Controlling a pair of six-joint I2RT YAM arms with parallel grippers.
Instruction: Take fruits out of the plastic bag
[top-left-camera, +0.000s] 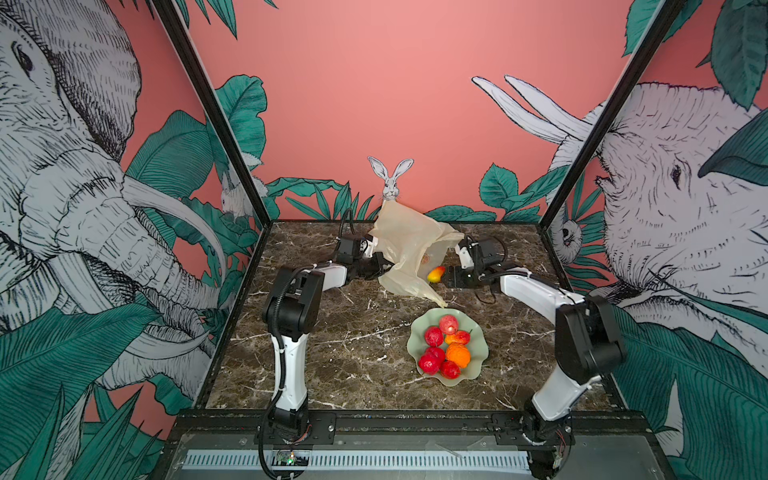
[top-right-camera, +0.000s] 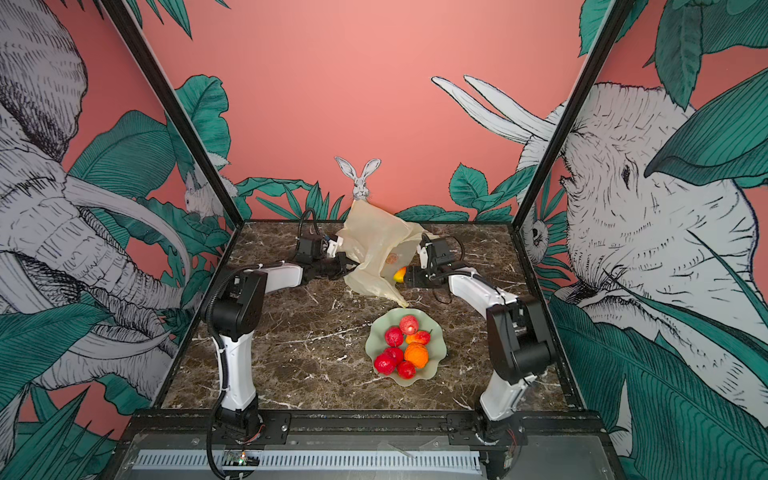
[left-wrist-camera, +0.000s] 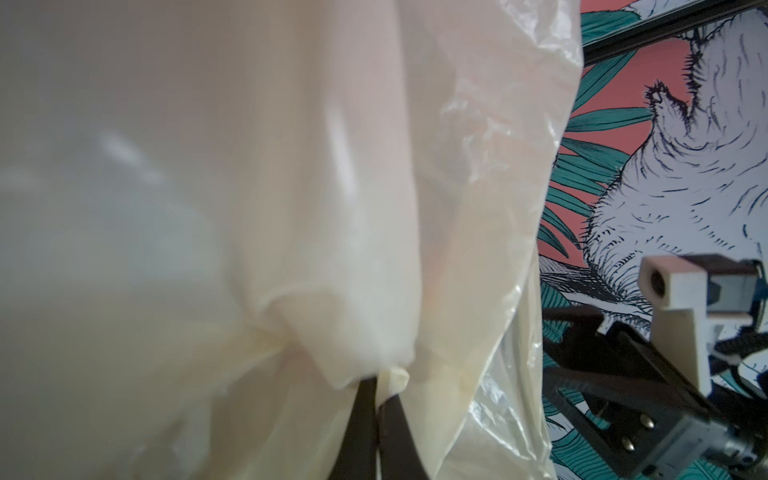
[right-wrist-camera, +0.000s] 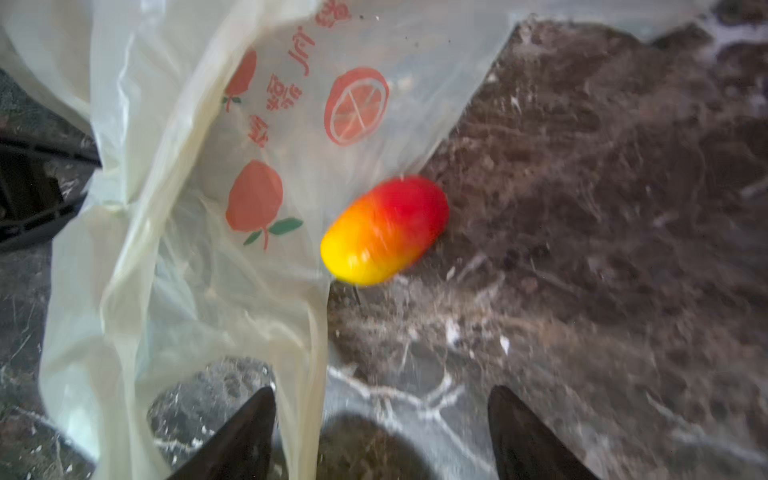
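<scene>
The translucent plastic bag (top-left-camera: 408, 240) is raised on the counter's back part, its folds gathered at my left gripper, which is shut on the plastic. A red-and-yellow mango (right-wrist-camera: 384, 230) lies at the bag's lower edge beside bare counter. My right gripper is part open around nothing, just beside the mango, with a bag handle near one finger. A scalloped green plate (top-left-camera: 417, 336) holds several red and orange fruits in front of the bag.
The marble counter (top-right-camera: 304, 344) is clear left of the plate and has some room to its right. Walls enclose the back and sides.
</scene>
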